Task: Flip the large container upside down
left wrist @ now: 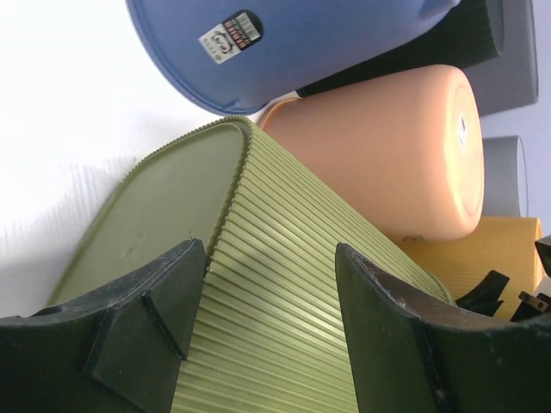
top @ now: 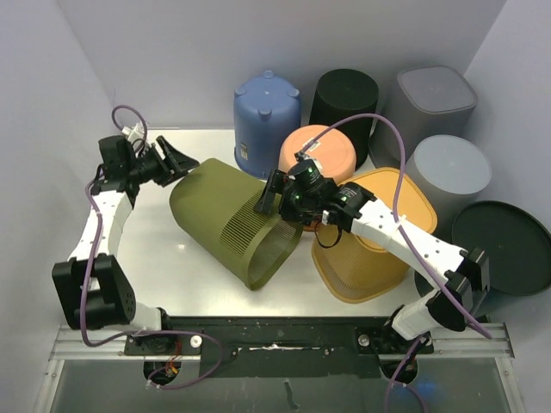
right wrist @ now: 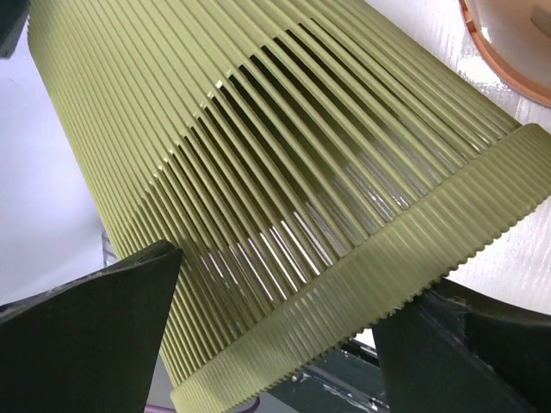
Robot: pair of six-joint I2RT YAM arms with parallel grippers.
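The large olive ribbed container [top: 207, 215] lies tilted on its side at the table's middle, its open end toward the front right. My left gripper [top: 176, 168] is at its back-left end; in the left wrist view its fingers stand apart over the lid-like end face and ribbed side [left wrist: 275, 241], whether touching I cannot tell. My right gripper [top: 271, 191] is over the slotted end near the rim; in the right wrist view its fingers stand apart, one outside over the ribs [right wrist: 275, 172], the other past the rim at the open end.
A blue bin [top: 263, 112], black bin [top: 343, 95], peach bin [top: 318, 148], yellow containers [top: 362, 267], grey and white bins [top: 448, 172] and a dark round tub [top: 508, 249] crowd the back and right. The table's left front is clear.
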